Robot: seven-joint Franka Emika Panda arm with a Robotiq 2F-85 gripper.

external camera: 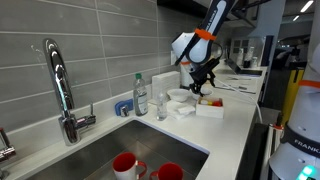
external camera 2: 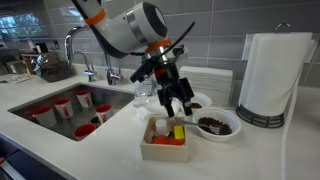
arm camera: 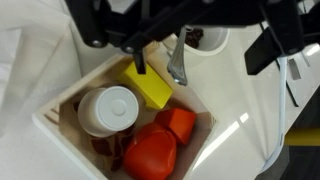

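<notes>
My gripper stands open over the far part of a white box (arm camera: pixel 62 140) in the wrist view, nothing between its fingers. Inside that box lie a white lidded cup (arm camera: pixel 112 108), a yellow block (arm camera: pixel 150 86), a red rounded item (arm camera: pixel 150 154) and a smaller orange-red piece (arm camera: pixel 177 124). A metal utensil (arm camera: pixel 177 64) shows between the fingers' sides, its end reaching toward a white bowl with dark contents. In exterior view 2 the gripper (external camera 2: pixel 178 110) hangs just above the box (external camera 2: pixel 162 152), and the bowl (external camera 2: pixel 222 136) stands to its right.
A paper towel roll (external camera 2: pixel 270 75) stands right of the bowl. Another white bowl (external camera 2: pixel 196 99) sits behind the gripper. The sink (external camera 2: pixel 68 122) with several red cups lies to the left. Bare counter (external camera 2: pixel 240 162) extends in front and to the right.
</notes>
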